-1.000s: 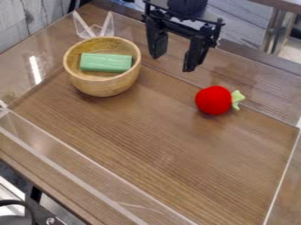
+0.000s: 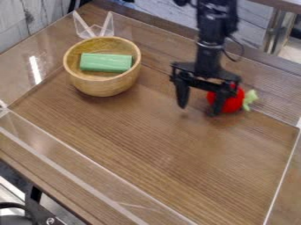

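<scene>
My black gripper (image 2: 201, 97) hangs low over the right half of the wooden table (image 2: 141, 158), its fingers open and spread, just left of and partly in front of a red round object (image 2: 231, 99). A small green piece (image 2: 249, 97) sticks out behind the red object on its right. A round wooden bowl (image 2: 101, 83) at the upper left holds a green block (image 2: 105, 62).
The front and middle of the table are bare. A clear plastic V-shaped stand (image 2: 97, 24) is at the back left edge. Black cables lie off the table's lower left corner.
The gripper has come down and forward, nearer the tabletop and beside the red object. The red object appears slightly farther right; the bowl and green block stay put.
</scene>
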